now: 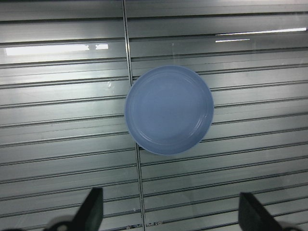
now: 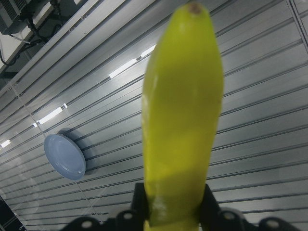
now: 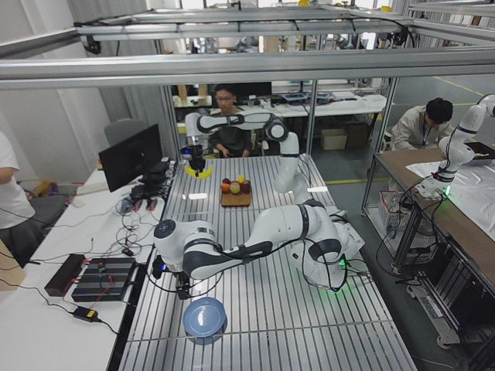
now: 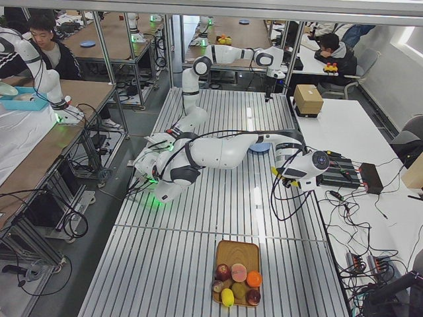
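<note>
My right gripper is shut on a yellow banana (image 2: 183, 106), held in the air at the far end of the table in the left camera view. My left gripper hangs open above a light blue plate (image 1: 168, 108), with nothing between its fingers. The plate also shows in the right wrist view (image 2: 65, 156), off to the left of the banana. A wooden tray (image 4: 234, 247) with several fruits stands on the slatted table, below the right arm in the right camera view.
A white side table (image 3: 46, 325) with a monitor (image 3: 128, 154), cables and power units borders the work table on the left. Another robot table stands on the right. Much of the slatted surface around plate and tray is clear.
</note>
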